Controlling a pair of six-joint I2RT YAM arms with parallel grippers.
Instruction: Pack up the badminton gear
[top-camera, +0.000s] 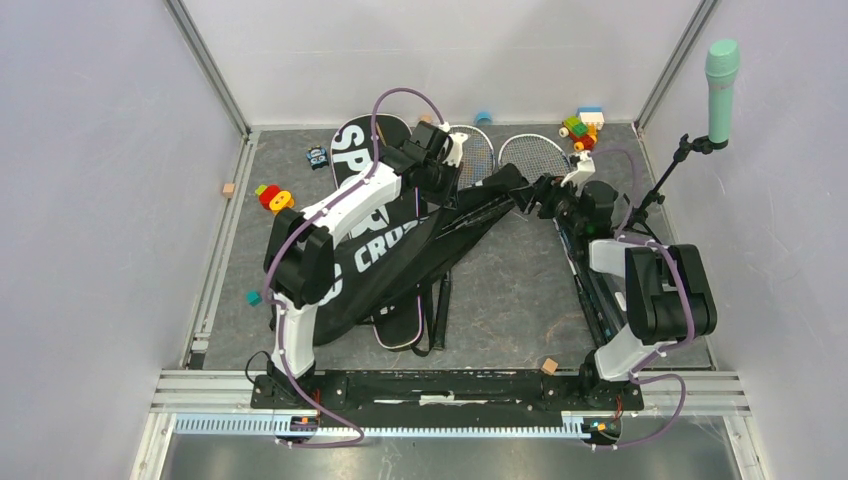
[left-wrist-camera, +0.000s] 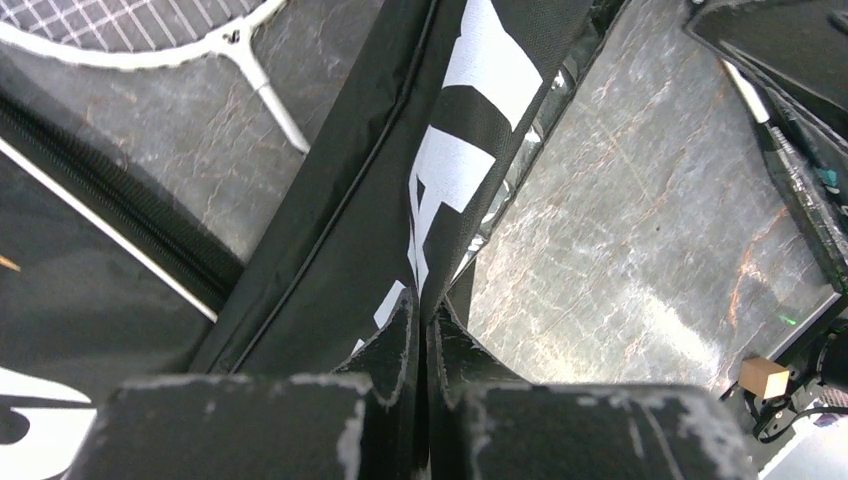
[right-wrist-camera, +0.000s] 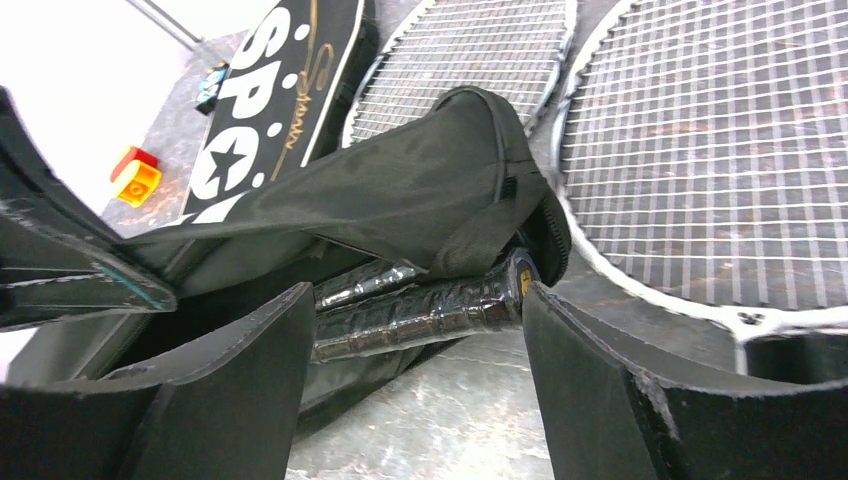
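Note:
A long black racket bag (top-camera: 425, 270) with white lettering lies diagonally across the table. My left gripper is shut on a fold of the bag's fabric, as the left wrist view shows. At the bag's open end, black wrapped handles (right-wrist-camera: 425, 318) stick out from under the flap (right-wrist-camera: 440, 170). The part-open right gripper is at this end, its fingers on either side of the handles, and I cannot tell whether they touch. A white-framed racket (top-camera: 535, 152) lies behind the right gripper, with another racket (top-camera: 475, 155) beside it.
A second black bag (top-camera: 352, 140) lies beneath, behind the left arm. Toy blocks sit at the left (top-camera: 274, 198) and the back right (top-camera: 582, 128). A small wooden block (top-camera: 550, 366) is near the front edge. Bare floor (top-camera: 500, 300) lies in the middle.

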